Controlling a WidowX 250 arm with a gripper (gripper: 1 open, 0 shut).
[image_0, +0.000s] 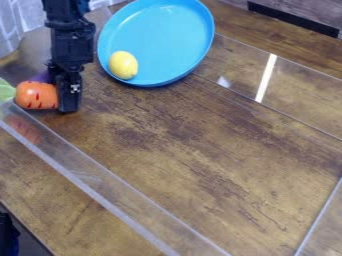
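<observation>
My black gripper (67, 88) reaches down at the upper left, at an orange toy carrot (36, 96) with pale green at its left. It appears shut on that object, though the fingertips are partly hard to make out. A purple item (43, 76) is partly hidden behind them.
A blue round plate (167, 40) lies at the top, with a yellow lemon-like object (123, 65) on its left edge. The wooden table (214, 170) is bare to the right and front; clear panels edge it.
</observation>
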